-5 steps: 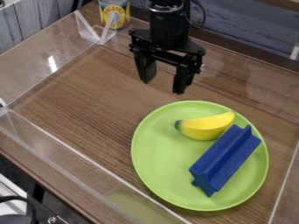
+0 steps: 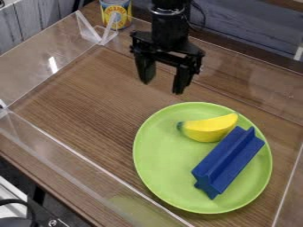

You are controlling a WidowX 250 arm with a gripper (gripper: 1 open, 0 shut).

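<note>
My black gripper [image 2: 164, 74] hangs at the upper middle, open, its two fingers wide apart with nothing between them, behind and above a green plate [image 2: 166, 168]. On the plate lie a yellow banana [image 2: 207, 129] and, to its right and front, a long blue block [image 2: 229, 162].
A can [image 2: 115, 12] stands at the back left beside a clear plastic piece. Clear panels edge the table [image 2: 83, 115] along the left. The wooden surface left of the plate is bare. A black cable lies at the bottom left.
My gripper is near where it was a second ago. The plate and the things on it have not moved.
</note>
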